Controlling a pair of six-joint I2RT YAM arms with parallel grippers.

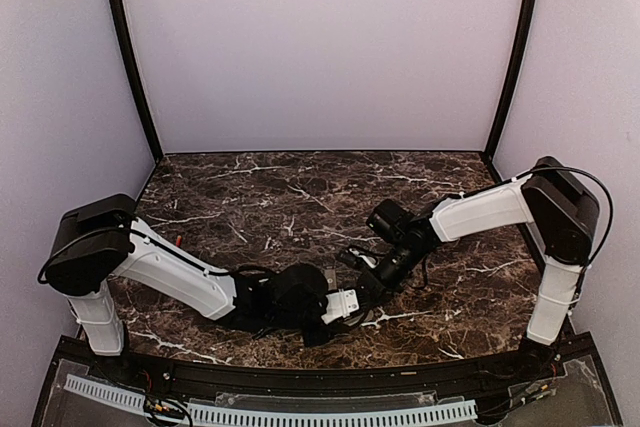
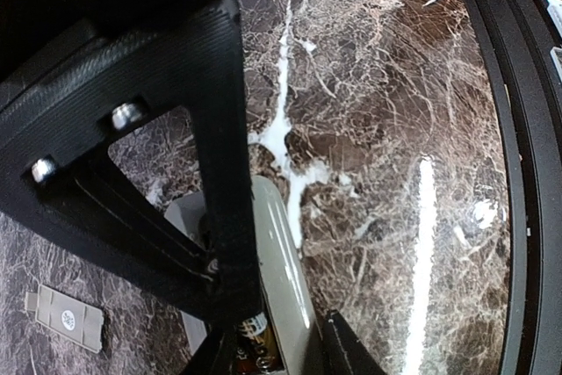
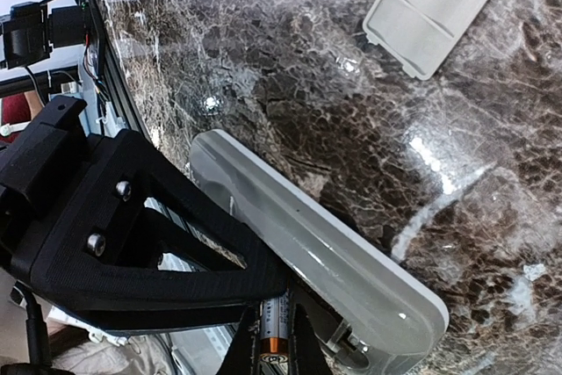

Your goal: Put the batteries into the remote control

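Note:
The grey remote lies with its battery bay open, low in both wrist views, partly covered by the grippers. My right gripper is shut on a battery with an orange band, at the bay. My left gripper is over the bay in the left wrist view, its fingers around the lower end of the remote where batteries show; how far open it is cannot be told. In the top view both grippers meet low in the middle, hiding most of the remote.
The grey battery cover lies apart on the marble table. A small red item is at the left. The front rail runs close by; the back of the table is clear.

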